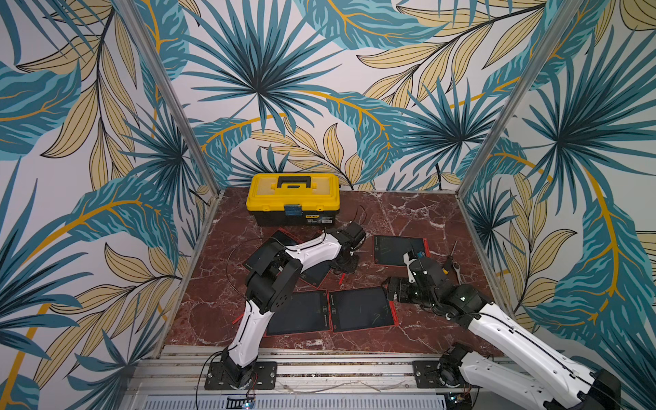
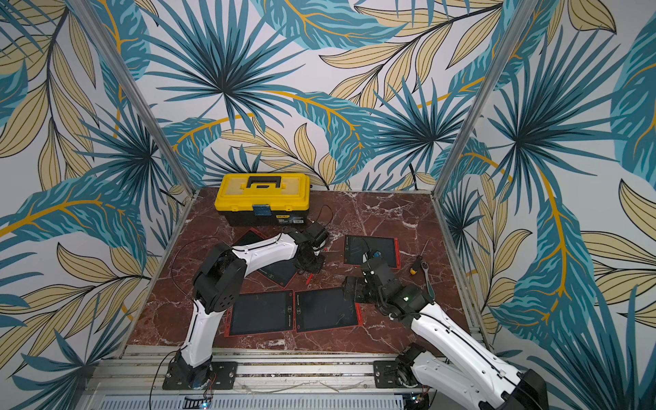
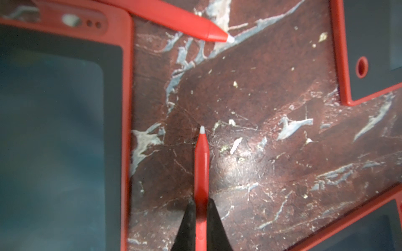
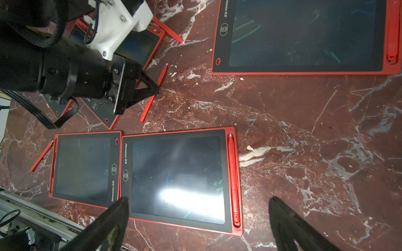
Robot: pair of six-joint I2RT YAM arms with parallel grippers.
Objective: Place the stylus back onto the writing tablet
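My left gripper is shut on a red stylus (image 3: pixel 201 163), whose white tip points away from the fingers. In the right wrist view this stylus (image 4: pixel 147 109) crosses the left fingertips low over the marble, and I cannot tell if it touches the table. A second red stylus (image 3: pixel 175 16) lies loose near a tilted tablet (image 3: pixel 127 167), and a third stylus (image 4: pixel 41 156) rests by the near-left tablet (image 4: pixel 83 205). The near-middle tablet (image 4: pixel 180 228) and the far-right tablet (image 4: pixel 301 73) hold styluses in their slots. My right gripper stands open and empty above the near-middle tablet.
A yellow toolbox (image 1: pixel 292 198) stands at the back left. A screwdriver (image 2: pixel 415 265) and a wrench (image 2: pixel 427 280) lie at the right edge. Tablets crowd the left and middle, while bare marble shows right of the near-middle tablet.
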